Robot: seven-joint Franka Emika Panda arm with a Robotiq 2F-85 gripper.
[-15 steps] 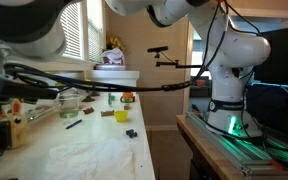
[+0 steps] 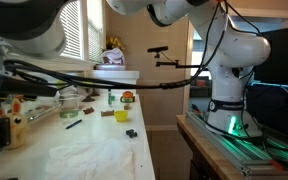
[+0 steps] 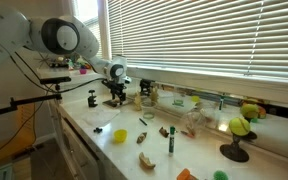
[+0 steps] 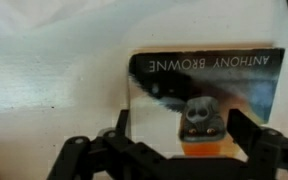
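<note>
A book with a gorilla on its cover and "ANTHONY BROWNE" in upside-down letters (image 4: pixel 209 68) lies flat under my gripper in the wrist view. The fingers stand open, one fingertip (image 4: pixel 122 124) by the cover's left edge and the other (image 4: pixel 240 126) over the cover beside the gorilla's face. Nothing shows gripped between them. The black gripper body hides the book's near part. In exterior view 2, the white arm (image 3: pixel 66 35) reaches down to the far end of the counter.
A white cloth (image 2: pixel 89 160) lies on the counter, with a yellow cup (image 2: pixel 121 116) and small dark items (image 2: pixel 131 133) beyond. A window with blinds (image 3: pixel 214 40) backs the counter. Several small objects crowd its near end. A black cable (image 2: pixel 114 80) hangs from the arm.
At the left edge of exterior view 1, the dark arm and gripper parts sit slightly higher and differently placed than before. The counter's objects have not moved.
</note>
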